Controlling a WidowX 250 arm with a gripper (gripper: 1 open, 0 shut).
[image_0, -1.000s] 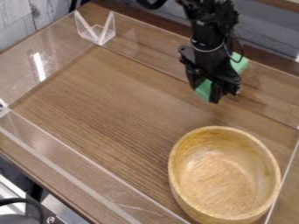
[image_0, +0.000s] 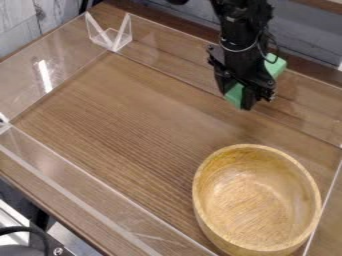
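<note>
My gripper (image_0: 243, 88), black, hangs at the upper right over the wooden tabletop. It is shut on a green object (image_0: 235, 96) that shows just below and behind its fingers; the fingers hide much of it, so its shape is unclear. Another patch of green (image_0: 277, 66) shows behind the arm, to the right.
A large tan oval bowl (image_0: 255, 202) fills the lower right. A clear plastic corner piece stands at the back left. The middle and left of the wooden table (image_0: 107, 130) are clear.
The gripper has moved slightly to the right and upward with the green object in it. The bowl stays where it was.
</note>
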